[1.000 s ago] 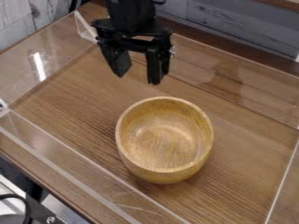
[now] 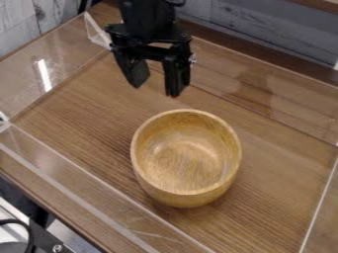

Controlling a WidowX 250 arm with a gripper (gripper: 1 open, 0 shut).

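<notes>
The black robot arm with its gripper (image 2: 154,69) hangs at the top middle of the view, above the wooden table, with two dark fingers pointing down. Whether the fingers hold anything is hard to tell; no object clearly shows between them. Below and a little to the right, a cream-coloured oval bowl (image 2: 185,158) stands on the table, looking empty. The gripper is behind the bowl in the view, apart from it.
The wooden table (image 2: 73,138) is mostly bare around the bowl. A pale edge runs along the back right, and dark cables lie at the lower left corner.
The arm and gripper have shifted very slightly. The bowl stays where it was.
</notes>
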